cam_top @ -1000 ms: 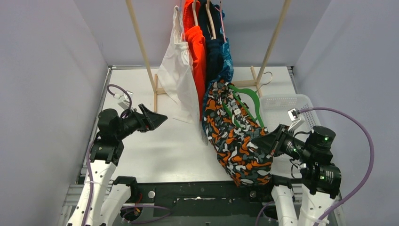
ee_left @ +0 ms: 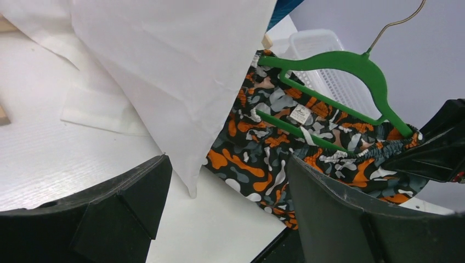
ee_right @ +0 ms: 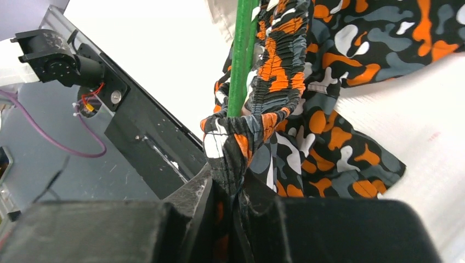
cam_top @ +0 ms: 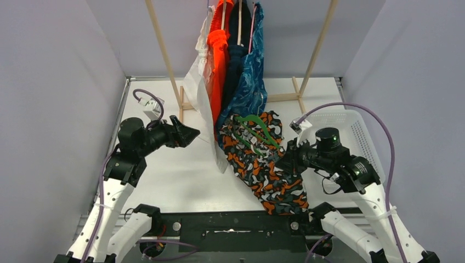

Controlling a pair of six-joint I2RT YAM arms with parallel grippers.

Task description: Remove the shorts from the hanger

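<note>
Camouflage shorts in orange, grey, white and black [cam_top: 263, 181] hang from a green hanger [ee_left: 351, 66], whose wire hook rises at the upper right in the left wrist view. My right gripper [cam_top: 285, 161] is shut on the bunched waistband [ee_right: 227, 153] at the end of the hanger bar. My left gripper [cam_top: 189, 131] stands open at the left, empty and apart from the shorts, beside the hanging white garment [ee_left: 164, 71].
A wooden rack [cam_top: 323, 33] holds white, orange [cam_top: 218, 66], navy and blue garments at the back. A white perforated basket [cam_top: 351, 129] stands at the right. The left tabletop [cam_top: 159, 186] is clear.
My right gripper has moved left with the shorts and hanger, which have shifted left and toward the front. My left arm has shifted slightly rightward.
</note>
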